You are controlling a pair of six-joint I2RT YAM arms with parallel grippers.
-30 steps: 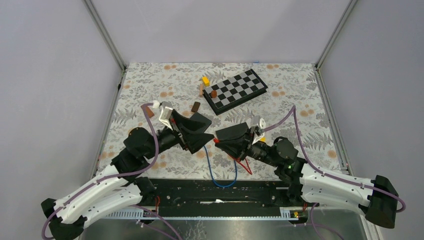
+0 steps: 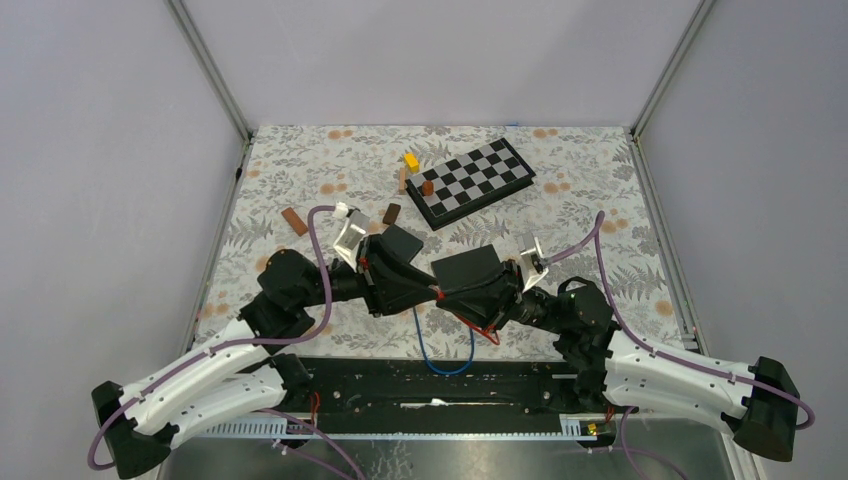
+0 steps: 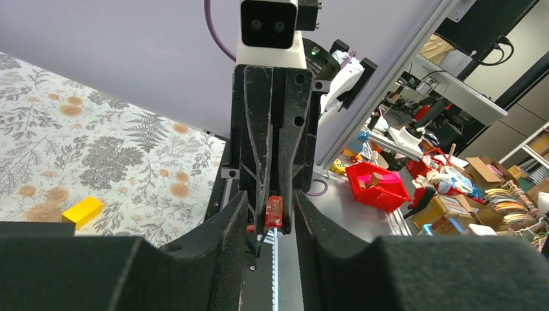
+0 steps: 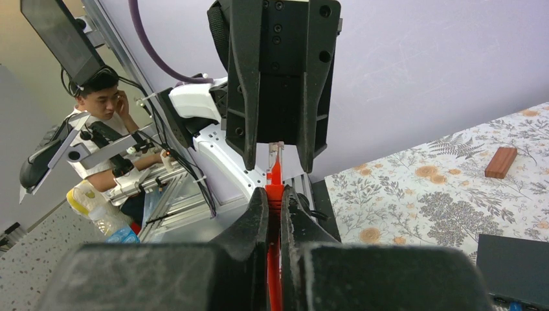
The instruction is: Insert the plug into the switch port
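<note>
The plug (image 4: pixel 275 162), red-booted with a clear tip, points left from my right gripper, which is shut on it. My left gripper faces it head-on, part open, its fingers on either side of the plug's end; in the top view the two grippers meet at mid-table, with the red cable (image 2: pixel 480 330) hanging below. Dark boxes, possibly the switch (image 2: pixel 465 262), lie behind and under the grippers; their ports are hidden. A blue cable (image 2: pixel 445 370) loops toward the front.
A checkerboard (image 2: pixel 480 175) lies at the back, near a yellow block (image 2: pixel 411 160) and small wooden pieces (image 2: pixel 294 220). The table's right side and back left are mostly clear.
My left gripper has moved right to meet the red plug. The right gripper shifted slightly right about a second ago, still holding it, and has barely moved since.
</note>
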